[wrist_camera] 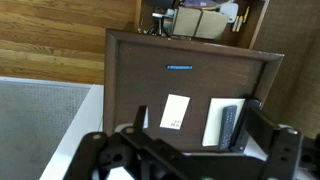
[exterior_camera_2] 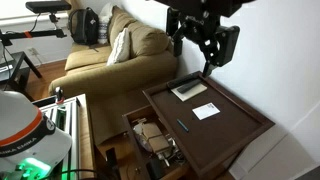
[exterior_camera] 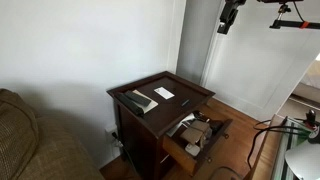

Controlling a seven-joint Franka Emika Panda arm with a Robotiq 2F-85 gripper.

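My gripper stands open, with nothing between its fingers. It hangs high above a dark wooden cabinet [exterior_camera: 145, 120], well clear of the top. On that top lie a white card [wrist_camera: 174, 111], a small blue pen-like item [wrist_camera: 180, 67] and a pale notebook [wrist_camera: 212, 122] with a black oblong object [wrist_camera: 229, 124] on it. In exterior view 2, the gripper [exterior_camera_2: 204, 58] appears in front of the wall, over the far part of the cabinet. The cabinet's drawer [exterior_camera: 210, 153] is pulled out and holds several items, including brown pieces [exterior_camera_2: 152, 137].
A brown sofa [exterior_camera_2: 125, 55] stands beyond the cabinet, against the wall. Dark cables [exterior_camera: 265, 130] run near the robot's base. Around the card, much of the cabinet top is bare. Wooden floor [wrist_camera: 50, 50] shows beside it.
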